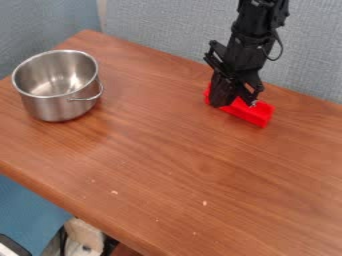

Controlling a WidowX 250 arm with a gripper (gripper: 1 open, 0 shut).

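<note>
My black gripper (pixel 230 96) is lowered at the back right of the table, over a red block (pixel 250 114) lying on the wood. The gripper covers the block's upper left part; its fingertips are dark and hard to make out, so whether anything is between them is hidden.
A steel pot (pixel 56 85) with handles stands at the left of the wooden table (pixel 160 180). The middle and front of the table are clear. Grey padded walls border the back and left, and the table's front left edge drops to a blue floor.
</note>
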